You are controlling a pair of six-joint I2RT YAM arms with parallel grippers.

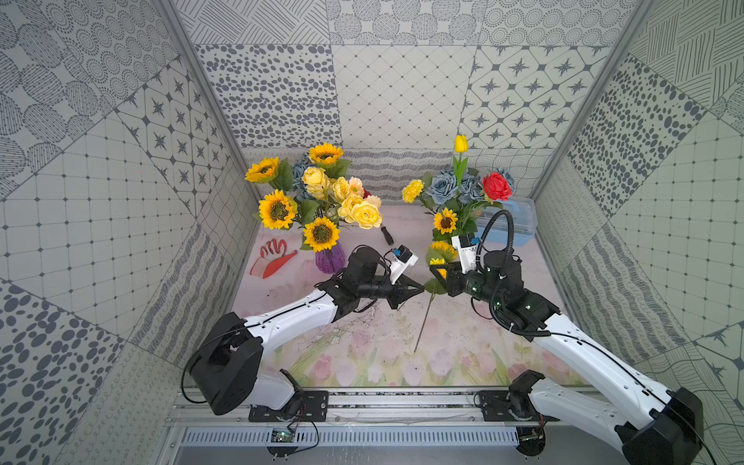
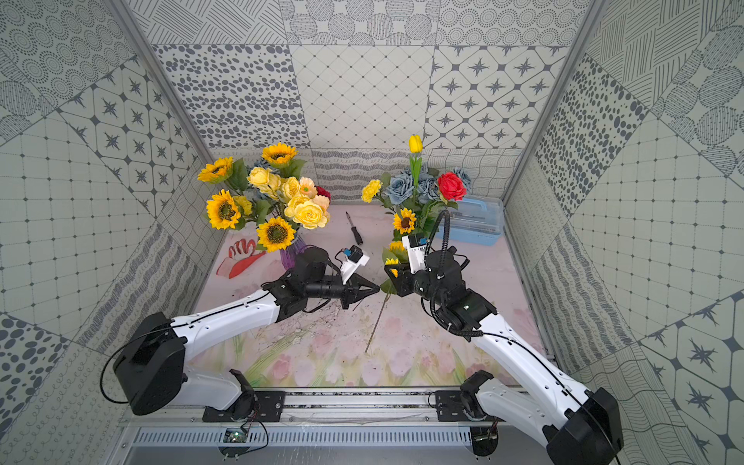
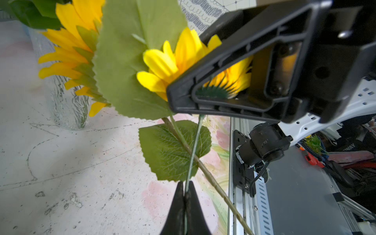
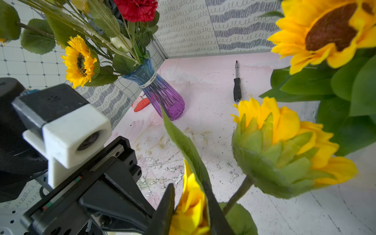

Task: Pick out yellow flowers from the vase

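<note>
My right gripper is shut on the yellow flowers, with a small yellow bloom (image 4: 188, 201) between its fingers. A larger sunflower (image 4: 282, 148) sits beside it with a green leaf; both stems hang down clear of any vase. My left gripper is shut on the thin pale stem (image 3: 194, 154) of the small bloom, below the right gripper. The thicker brown stem (image 3: 219, 190) passes beside the left fingers. The clear vase (image 3: 64, 94) stands behind, its blue roses (image 1: 442, 188), red rose (image 1: 496, 186), yellow tulip (image 1: 461, 144) and sunflower (image 1: 445, 221) above it.
A purple vase (image 4: 168, 96) full of sunflowers and yellow roses stands at the left. Around them lie a screwdriver (image 4: 237, 86), a red glove (image 1: 271, 259) and a blue clear box (image 1: 523, 219). The front of the table is bare.
</note>
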